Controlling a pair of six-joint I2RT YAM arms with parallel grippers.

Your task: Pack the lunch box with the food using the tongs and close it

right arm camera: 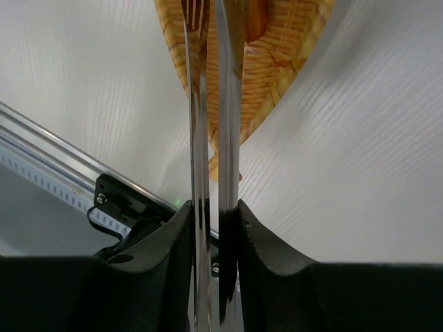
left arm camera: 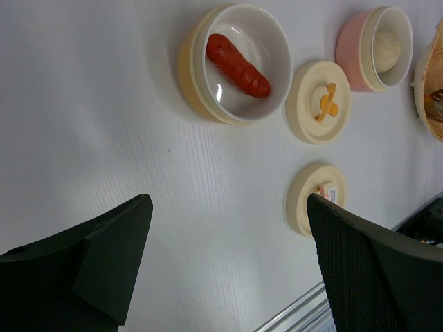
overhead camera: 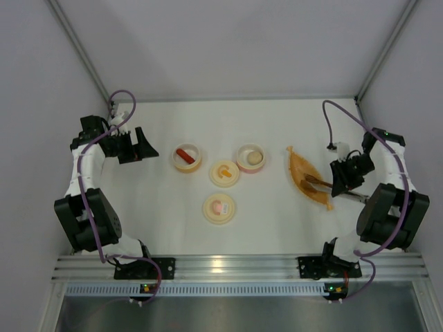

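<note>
A yellow lunch container holds a red sausage; a pink container holds a pale round item. Two cream lids lie beside them. My left gripper hangs open at the left, empty. At the right, my right gripper is over the woven basket with long metal tongs, one arm fork-tipped, between its fingers.
The table's middle front and back are clear. A metal rail runs along the front edge; walls border the sides and back.
</note>
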